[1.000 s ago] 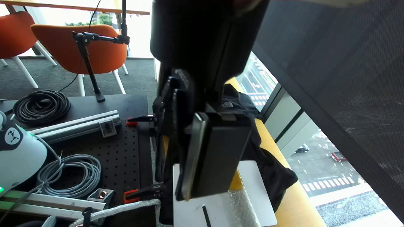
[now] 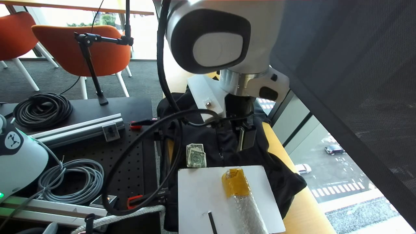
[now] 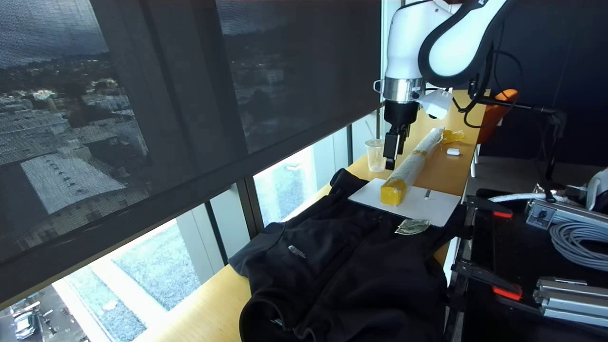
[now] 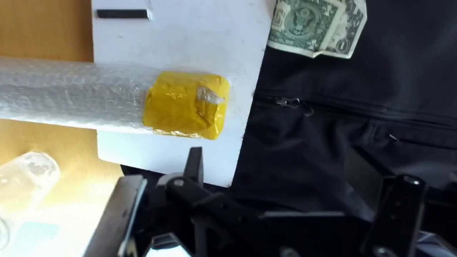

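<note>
My gripper stands open above the black jacket (image 4: 300, 141), nothing between its spread fingers. In exterior view 1 the gripper (image 2: 245, 142) hangs beyond the far edge of the white board (image 2: 195, 195). A roll in bubble wrap (image 4: 64, 94), its end covered in yellow tape, lies across the board. Folded dollar bills (image 4: 308, 25) rest on the jacket beside the board's edge. In exterior view 2 the bills (image 3: 413, 227) show near the board's front corner. A short black strip (image 4: 122, 14) lies on the board.
A clear plastic cup (image 3: 375, 155) stands near the window side of the wooden table (image 3: 194, 308). Clamps with red pads (image 3: 507, 291) line the table edge by the black pegboard (image 2: 117, 152). A dark window shade (image 2: 351, 97) slopes close to the arm.
The arm has moved back from the camera and the gripper now hangs over the jacket. The bills and the roll's yellow end, hidden or partly hidden before, are now in sight.
</note>
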